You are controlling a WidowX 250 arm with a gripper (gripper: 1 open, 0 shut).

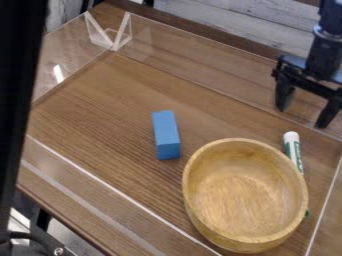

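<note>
The robot's gripper (305, 98) is at the upper right of the camera view, a dark, blurred shape above the tabletop; whether it is open or shut is unclear. Below it a slim white-and-green stick, like a marker (293, 150), lies beside a large round wooden bowl (241, 200), which is empty. A blue block (166, 133) lies left of the bowl, apart from it and from the gripper.
A white wire object (112, 30) sits at the back left of the wooden table (94, 120). The middle and left of the tabletop are clear except for the blue block and the white wire object. A dark edge runs along the left side.
</note>
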